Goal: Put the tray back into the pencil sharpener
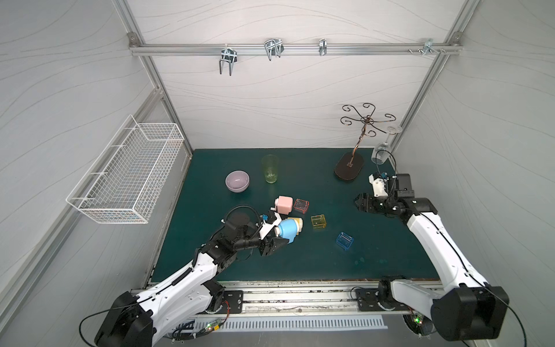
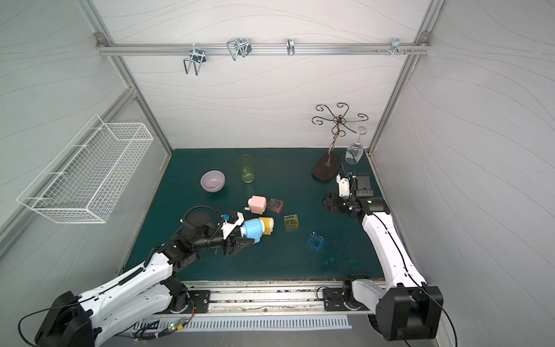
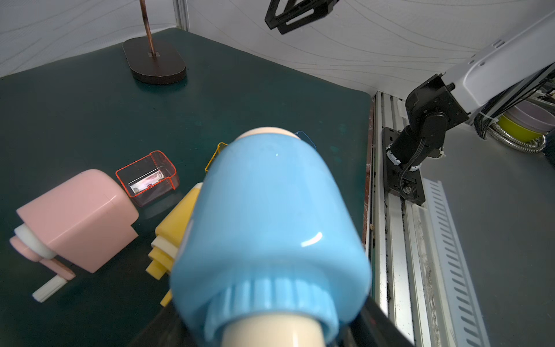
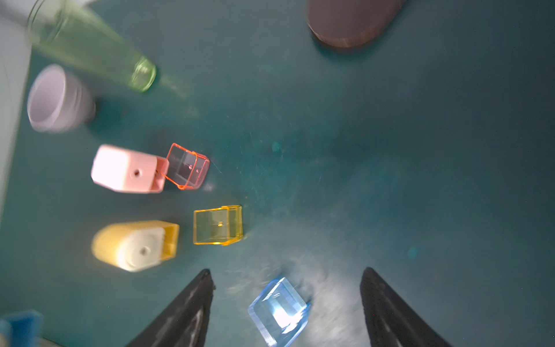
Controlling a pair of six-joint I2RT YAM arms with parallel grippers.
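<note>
A light blue pencil sharpener (image 1: 286,229) is off the table in my left gripper (image 1: 277,234), which is shut on it; in the left wrist view the blue body (image 3: 268,208) fills the middle and hides most of the fingers. The clear blue tray (image 1: 344,240) lies on the table at front right, apart from the sharpener. Over the right part of the table hangs my right gripper (image 2: 330,202), open and empty. In the right wrist view its fingertips (image 4: 201,283) are spread, with the tray (image 4: 278,312) farther down on the table.
Behind the blue sharpener are a yellow sharpener (image 4: 138,244) and a pink one (image 1: 283,204). A yellow tray (image 1: 318,221) and a red tray (image 1: 301,206) lie nearby. A bowl (image 1: 237,181), green glass (image 1: 270,169) and rack stand (image 1: 349,166) stand farther back.
</note>
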